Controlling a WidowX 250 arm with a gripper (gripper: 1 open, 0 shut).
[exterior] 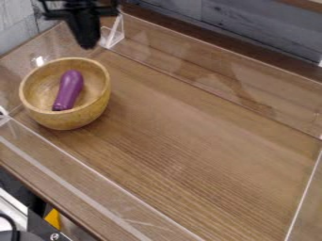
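Note:
A round wooden bowl (pixel 90 105) sits on the left side of the table, with a long purple object (pixel 68 91), like an eggplant, lying inside it. The black gripper (pixel 87 40) is at the top left, above and behind the bowl, partly out of frame and blurred; whether its fingers are open or shut is hard to make out. Nothing purple is with it.
The wooden table (pixel 201 151) is clear across the middle and right. A raised edge runs along the back right. Dark space with a small yellow item lies beyond the table at the bottom left.

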